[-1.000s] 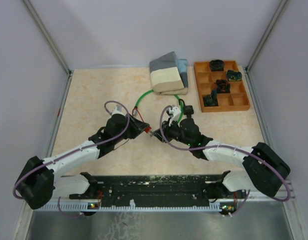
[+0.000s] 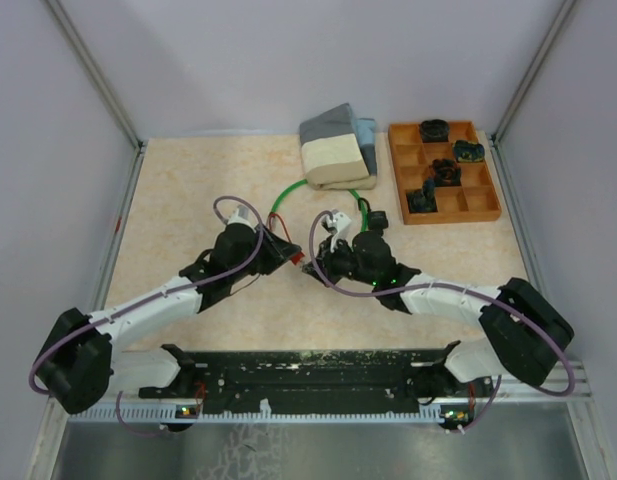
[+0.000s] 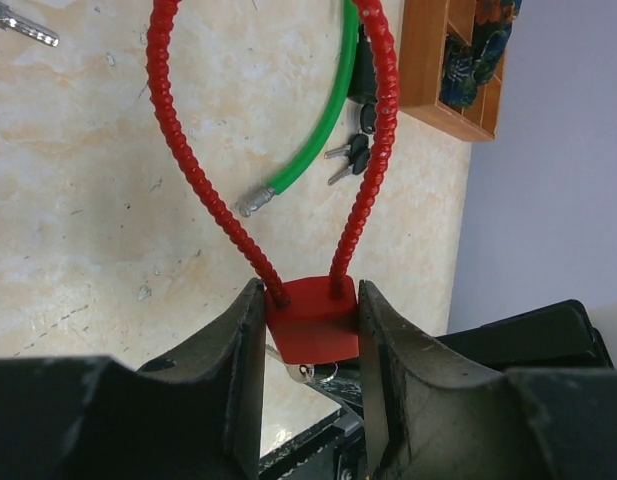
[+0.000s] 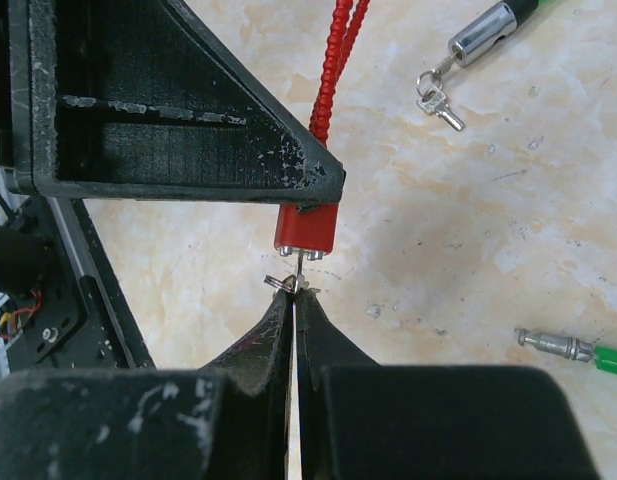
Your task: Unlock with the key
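Note:
My left gripper is shut on a red padlock (image 3: 310, 325) with a red braided loop, held above the table. A thin key stands in the lock's underside in the right wrist view, with a small ring beside it. The tips of my right gripper are shut at the key, just below the lock body (image 4: 306, 228); whether they grip it I cannot tell. A green cable lock (image 3: 321, 130) lies on the table, with loose keys (image 3: 353, 160) beside it.
A wooden compartment box (image 2: 463, 205) with dark items stands at the back right, and folded cloths (image 2: 333, 160) lie at the back middle. Another small key (image 4: 446, 112) hangs from a silver lock (image 4: 478, 38) on the table. The front of the table is mostly clear.
Both arms have moved very slightly in the top view, the right one a little toward the left; the red lock stays between the grippers.

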